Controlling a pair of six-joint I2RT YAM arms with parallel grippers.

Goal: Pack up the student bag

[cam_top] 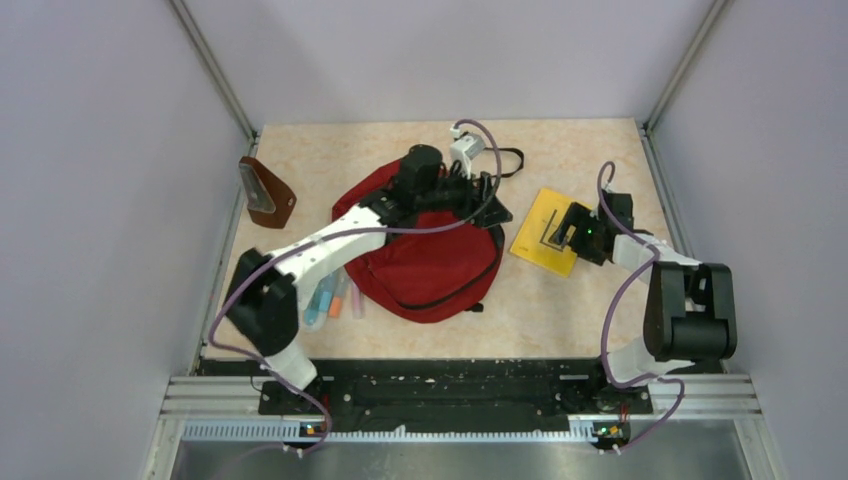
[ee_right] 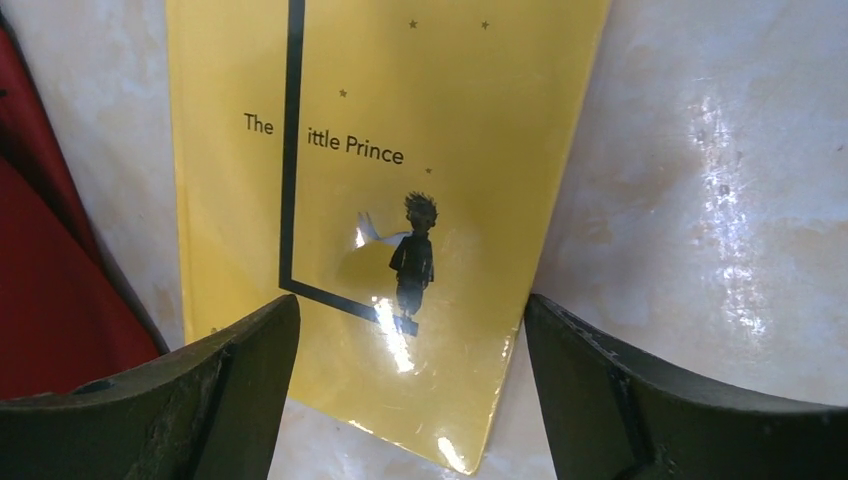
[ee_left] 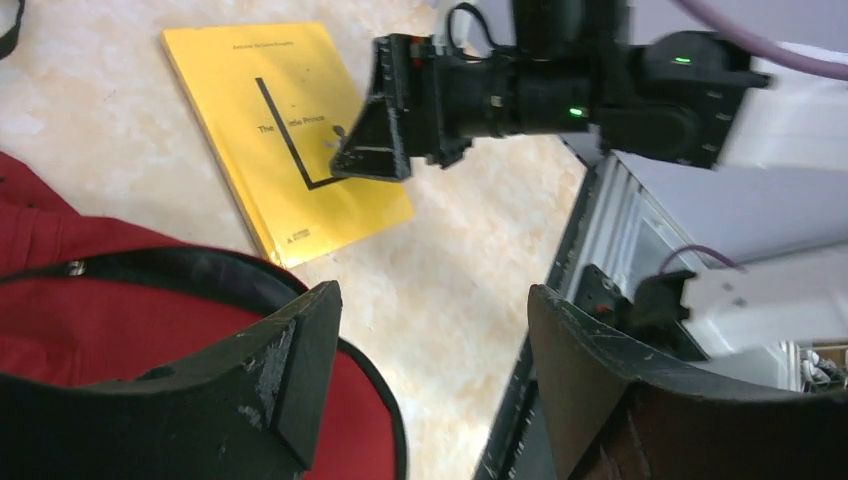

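The red bag (cam_top: 430, 265) lies mid-table, its red flap now over the grey inside, with a black-edged opening along its right side. Over its right part, my left gripper (cam_top: 492, 212) is open and empty; in its wrist view the fingers stand wide apart. To the right of the bag, a yellow book (cam_top: 541, 240), "The Little Prince", lies flat and slightly turned. My right gripper is over the book's lower right part, its fingers spread. One fingertip (ee_right: 535, 310) is at the book's right edge, the other above its cover. Whether they touch is unclear.
A brown wedge-shaped holder (cam_top: 268, 195) stands at the far left. Blue, orange and pink items (cam_top: 335, 300) lie by the bag's left side, partly under the left arm. A black strap (cam_top: 510, 165) extends behind the bag. Table space in front of the book is clear.
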